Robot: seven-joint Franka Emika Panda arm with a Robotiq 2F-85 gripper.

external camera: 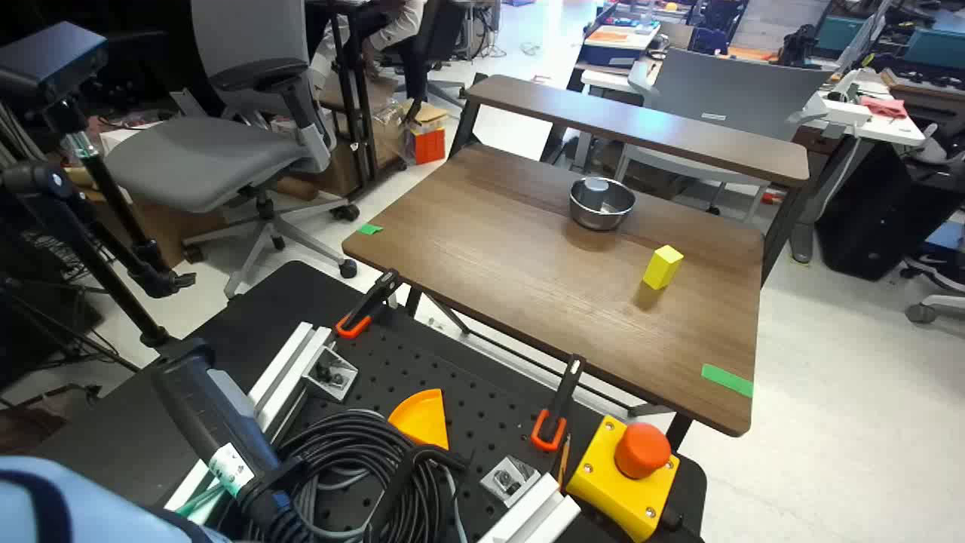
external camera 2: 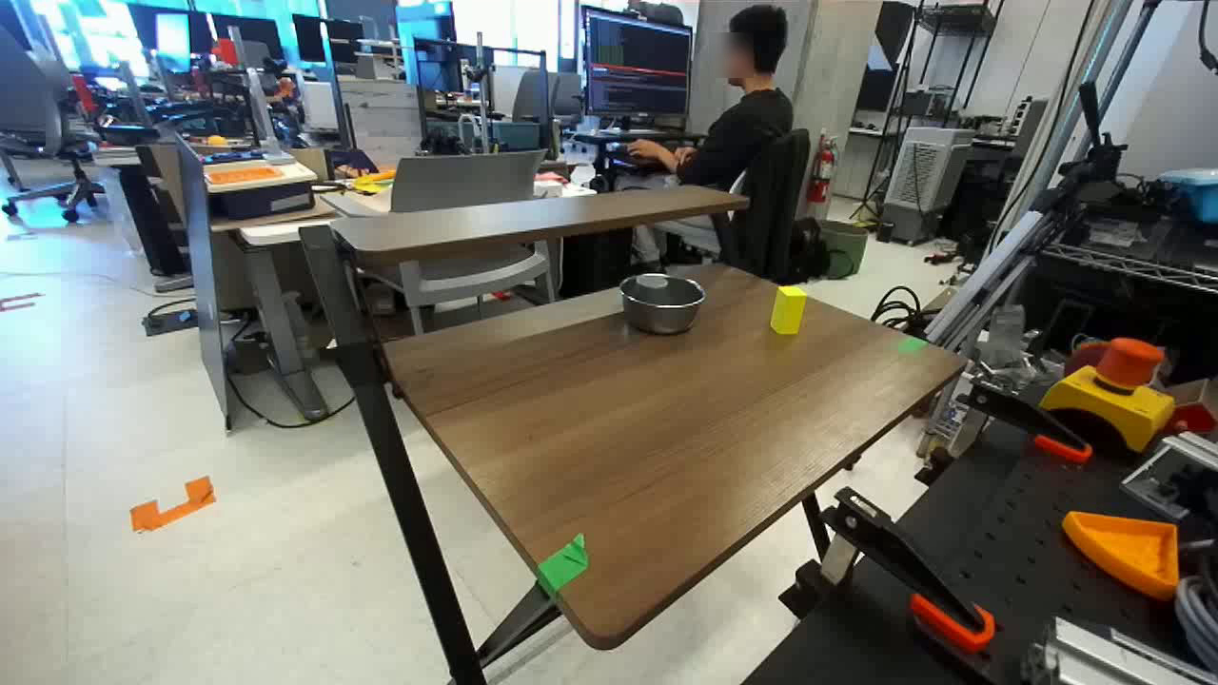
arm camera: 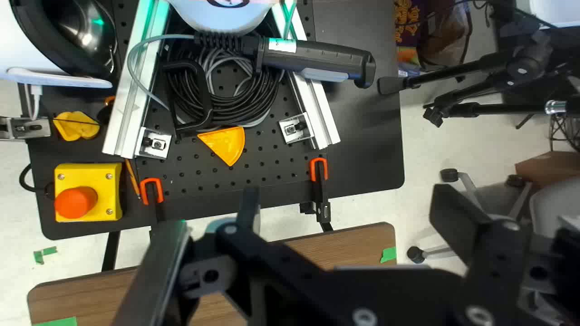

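Observation:
On the brown table point(external camera: 507, 244) sits a metal bowl point(external camera: 601, 216), towards the back edge. A small pale grey-blue object point(external camera: 595, 185) shows inside it; its lower part is hidden in the second exterior view. To one side, apart from the bowl, a yellow block point(external camera: 663, 267) stands upright, seen also as a yellow block point(external camera 2: 788, 310) from the other side. In the wrist view my gripper has its dark fingers spread wide, with nothing held between them. Neither exterior view shows the gripper, and the wrist view shows neither bowl nor block.
A raised shelf point(external camera: 633, 127) runs along the table's back. Clamps point(external camera: 562, 403), an emergency-stop box point(external camera: 624, 475), coiled cable point(external camera: 371, 470) and an orange wedge point(external camera: 422, 416) occupy the black bench. The table's middle and front are clear.

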